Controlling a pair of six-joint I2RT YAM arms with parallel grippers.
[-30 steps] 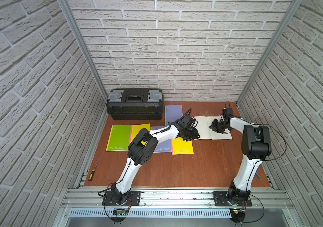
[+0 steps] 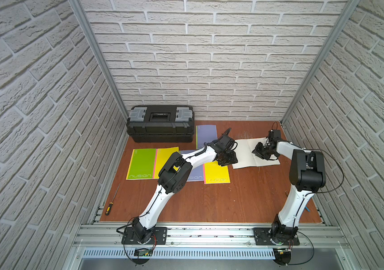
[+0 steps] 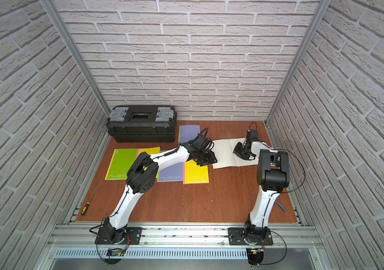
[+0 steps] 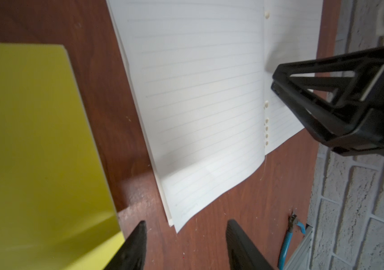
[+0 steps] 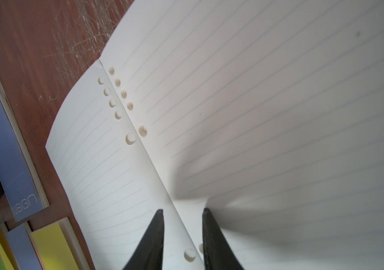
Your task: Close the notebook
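Note:
The notebook lies open at the right of the table, lined white pages facing up. Its spine fold with punched holes shows in the right wrist view, where the right-hand page bulges up. My right gripper is over the fold, fingers parted, with page beneath them; whether they touch the paper I cannot tell. At the notebook's left edge is my left gripper, its fingers part open. The near left corner of the left-hand page comes close to that gap, slightly lifted off the sheets below.
A yellow notebook lies just left of the open one, with blue and green ones beyond. A black toolbox stands at the back. A screwdriver lies front left. The front middle is bare.
My right gripper has moved the same way; the left one has shifted slightly right.

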